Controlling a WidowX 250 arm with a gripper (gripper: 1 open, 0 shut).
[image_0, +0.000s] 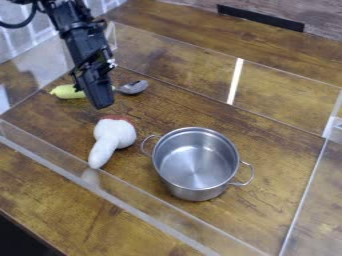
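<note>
My gripper hangs at the left over the wooden board, low beside a yellow-green object that it partly hides; it looks shut, with nothing visible between its fingers. Just below it lies a white plush object with a long end toward the viewer and a bit of red on top. A small grey object lies right of the gripper. A steel pot with two handles stands at the lower right.
Clear low walls border the work area. The board's middle and upper right are bare, apart from a white strip. A dark strip runs along the back.
</note>
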